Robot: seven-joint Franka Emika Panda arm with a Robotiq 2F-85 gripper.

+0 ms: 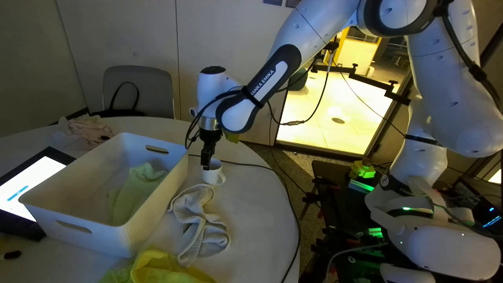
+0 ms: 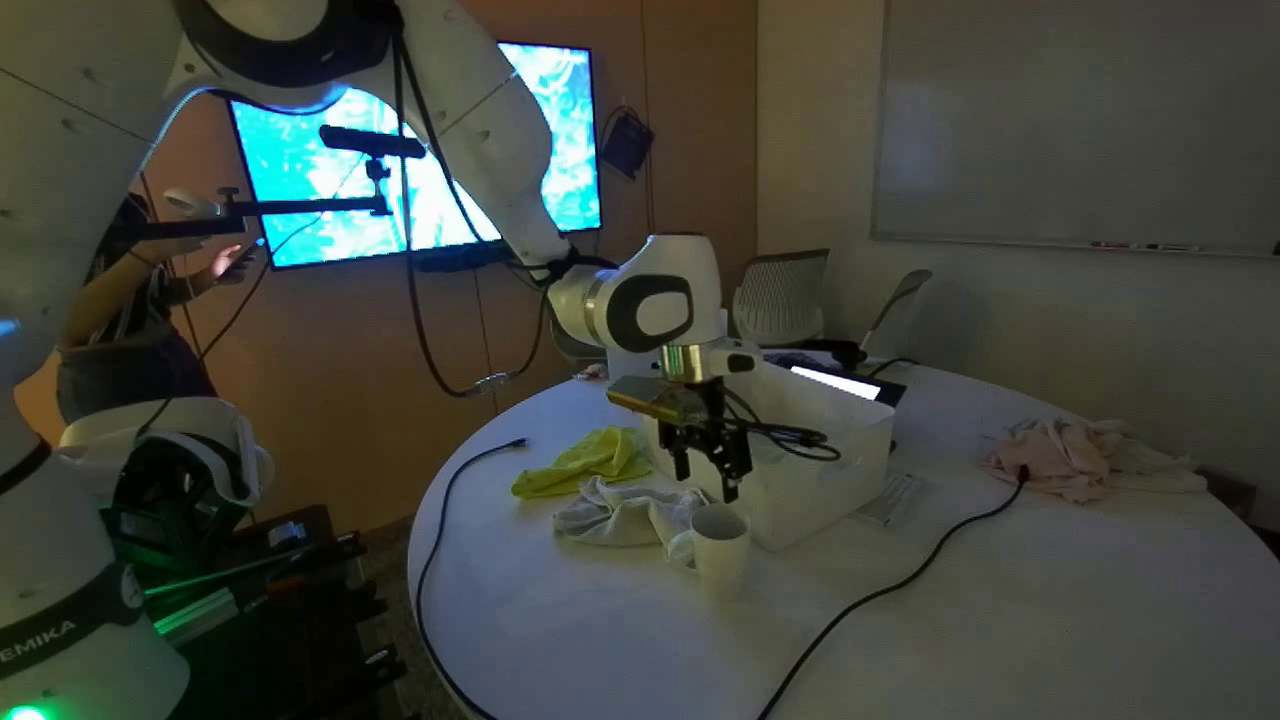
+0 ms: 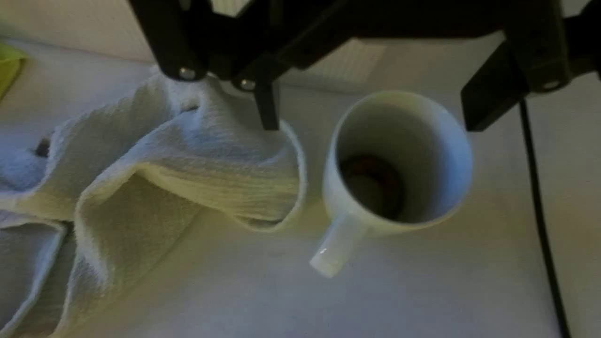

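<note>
A white mug stands upright on the table, its handle toward the bottom left in the wrist view; its inside looks empty apart from a dark patch at the bottom. My gripper is open above the mug, one finger on either side of its rim, with nothing held. From exterior view 1, the gripper is close to the mug, overlapping its rim; whether they touch cannot be told. Beside the mug lies a crumpled grey cloth, partly under the left finger in the wrist view.
A white bin holding a light green cloth stands next to the mug. Near it lie a yellow cloth, a tablet and a pink cloth. A black cable runs past the mug.
</note>
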